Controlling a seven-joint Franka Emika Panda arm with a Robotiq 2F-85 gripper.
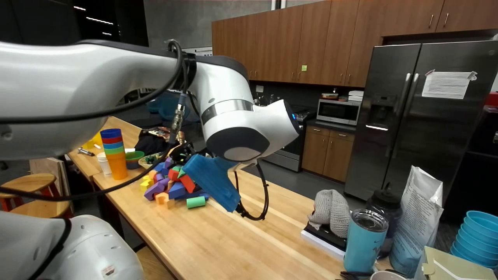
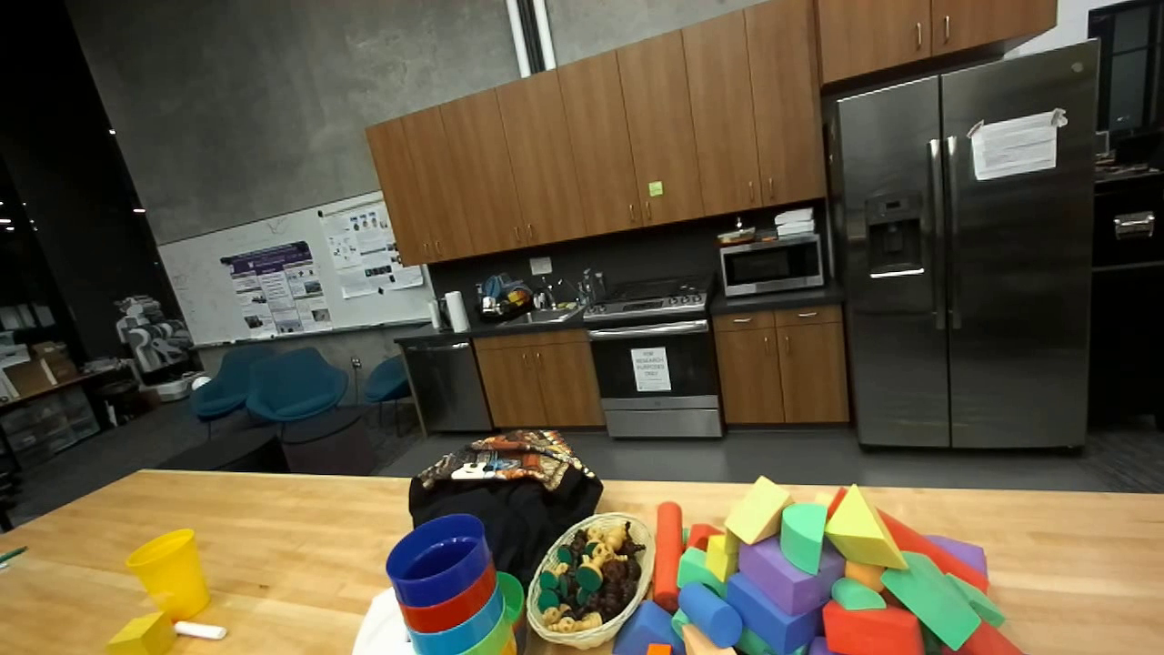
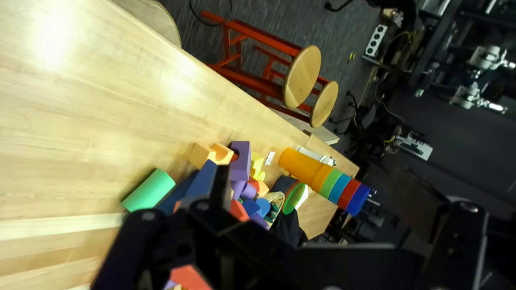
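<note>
My gripper shows as dark, blurred parts along the bottom of the wrist view. Its two sides stand wide apart, with background and no held object between them. In exterior view 1 the wrist carries a blue-wrapped part above the table, in front of the block pile; the fingers are hard to make out there. Mixed foam blocks lie heaped on the wooden table, with a green cylinder at the pile's edge. Beyond them stands a stack of coloured cups, orange cup lowest. A basket of small figures sits beside the blocks.
A black cloth lies behind the cups. At the table's other end stand a blue tumbler, a dark bottle, a bag and a grey knitted item. Bare tabletop lies between.
</note>
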